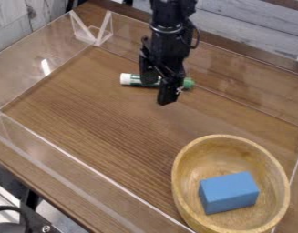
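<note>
My gripper point(159, 84) hangs in the upper middle of the camera view, open, its dark fingers pointing down over a white cylinder with a green end point(133, 79) lying on the wooden surface. The arm hides the middle of the cylinder. Whether the fingers touch it is unclear.
A wooden bowl point(192, 164) holding a blue block point(228, 191) sits at the lower right. Clear plastic walls edge the wooden surface point(97, 127), which is bare in the middle and left.
</note>
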